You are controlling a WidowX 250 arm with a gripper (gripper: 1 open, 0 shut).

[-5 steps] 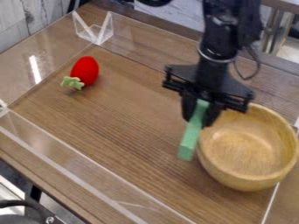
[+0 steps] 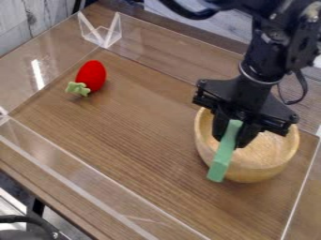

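Note:
My black gripper hangs over a tan bowl on the right, shut on a mint-green oblong object that points out past the bowl's front left rim. The far side of the bowl is partly hidden behind the gripper and arm.
A red object with a green part lies at the left on the wooden table. A clear wire rack or container stands at the back left. The middle and front left of the table are clear. Dark cables run past the lower left edge.
Over the last second my gripper has moved right, over the bowl with the green object. Since about a second ago the bowl has shifted slightly up and left.

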